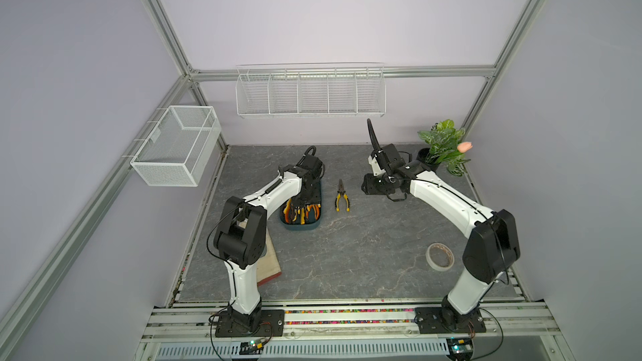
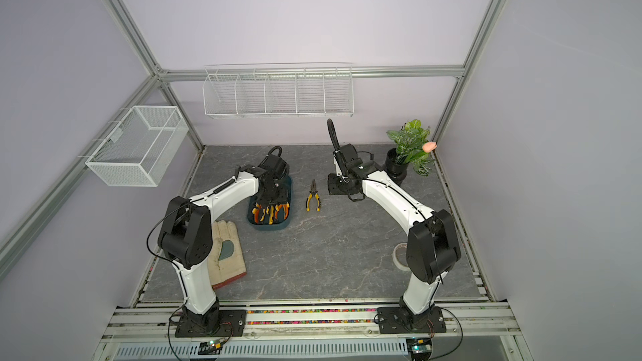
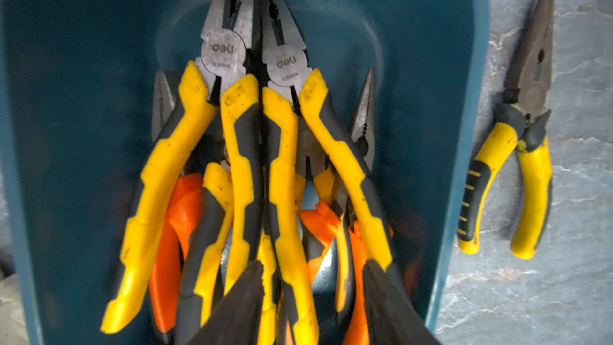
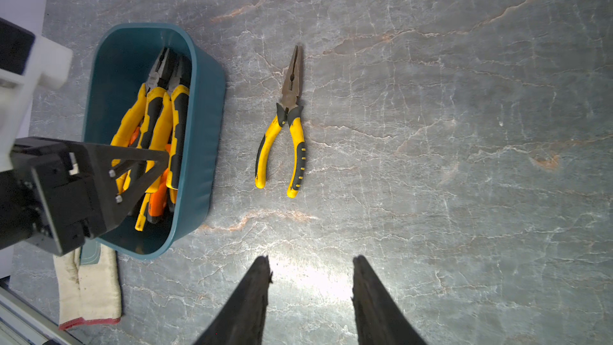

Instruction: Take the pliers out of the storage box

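Note:
The dark teal storage box holds several pliers with yellow-black or orange handles; two yellow-handled pliers lie side by side on top. Outside it, on the grey table to the right, lies one pair of long-nose pliers with its handles spread. My left gripper is over the box, its fingers part open around a yellow handle of the upper right pliers, though contact is not visible. Over bare table to the right of the loose pliers, my right gripper is open, nothing between its fingers.
A pale work glove lies at the left front. The tape roll and a potted plant stand on the right side. One wire basket hangs on the back wall and one on the left wall. Mid-table is clear right of the loose pliers.

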